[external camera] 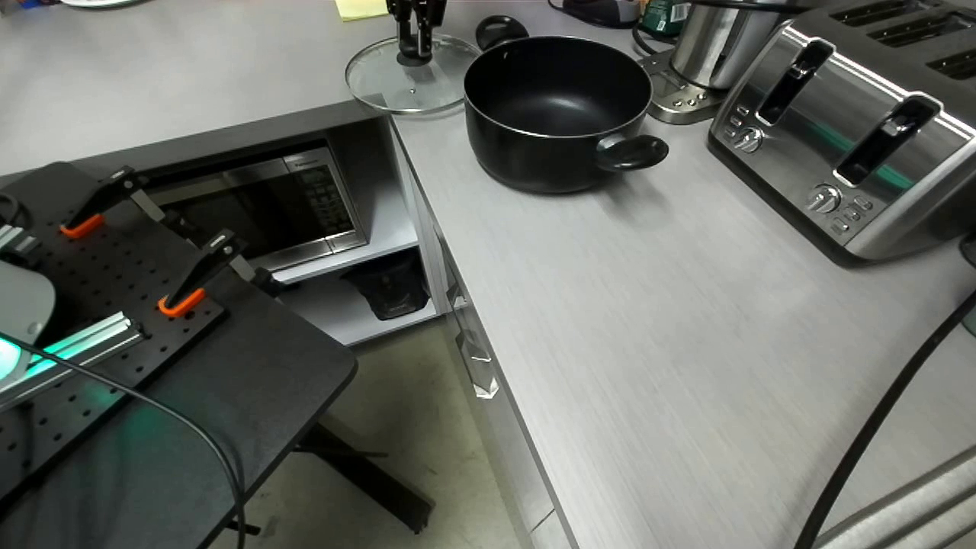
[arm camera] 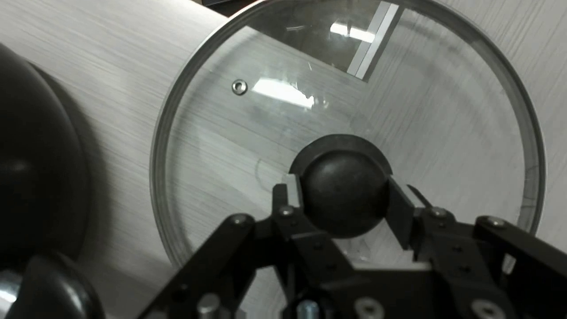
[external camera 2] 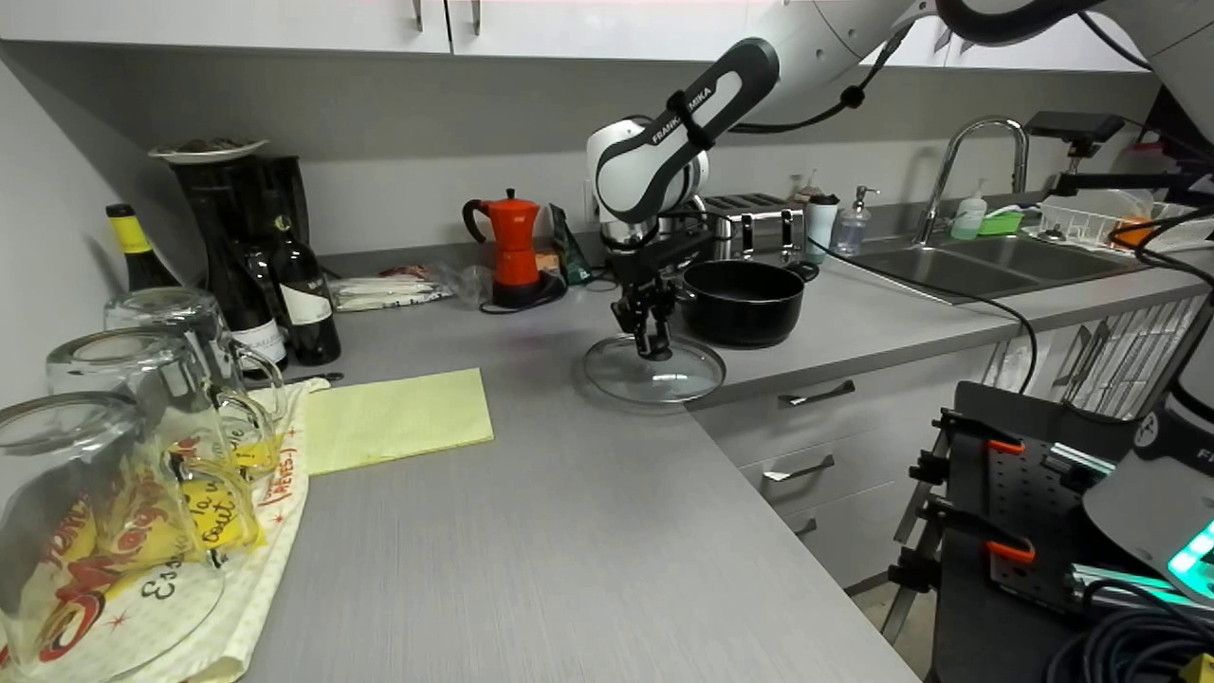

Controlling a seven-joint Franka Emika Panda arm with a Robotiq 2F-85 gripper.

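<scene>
A clear glass lid (arm camera: 223,133) with a metal rim and a small vent hole is at the counter corner. Its round black knob (arm camera: 343,175) sits between the two fingers of my gripper, which is shut on it. The lid lies roughly level at or just above the counter; a faint shadow shows past its left edge in exterior view 2, and I cannot tell how large any gap is. Right beside the lid, the black two-handled pot (external camera: 558,160) stands upright, uncovered and empty.
A steel toaster (external camera: 851,137) and a kettle (external camera: 709,50) stand beyond the pot. A red moka pot (external camera 2: 515,245) is near the wall, and glass mugs (external camera 2: 108,501) stand on a cloth at left. The counter's front edge is close to the lid. Mid-counter is clear.
</scene>
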